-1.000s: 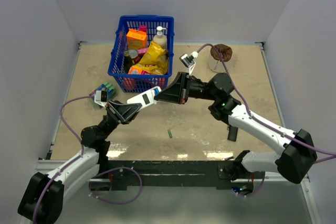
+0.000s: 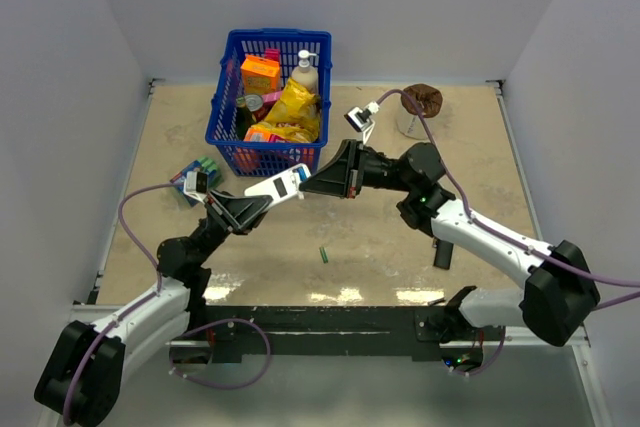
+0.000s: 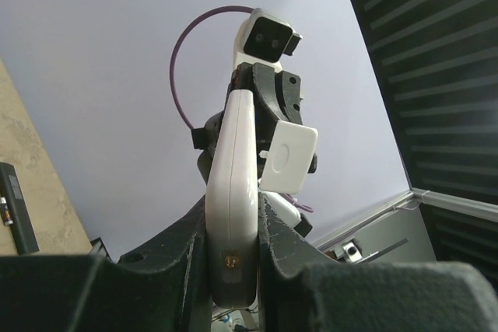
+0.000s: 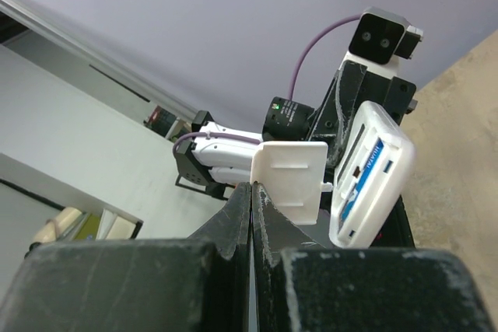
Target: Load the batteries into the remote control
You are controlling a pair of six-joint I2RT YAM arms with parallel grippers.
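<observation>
A white remote (image 2: 275, 186) is held above the table by my left gripper (image 2: 258, 205), shut on it; it fills the middle of the left wrist view (image 3: 231, 184). In the right wrist view its body (image 4: 369, 176) shows a blue label. My right gripper is shut beside the remote, with a small white plate, apparently the battery cover (image 4: 288, 176), at its tips; whether it grips that is unclear. A green battery (image 2: 323, 254) lies on the table, and a green battery pack (image 2: 200, 169) lies at the left.
A blue basket (image 2: 225, 107) full of groceries stands at the back. A jar with a brown lid (image 2: 421, 99) is at the back right. A black object (image 2: 442, 254) lies at the right. The front middle of the table is mostly clear.
My right gripper has shifted slightly to the right, away from the remote. The left gripper and remote look almost unchanged.
</observation>
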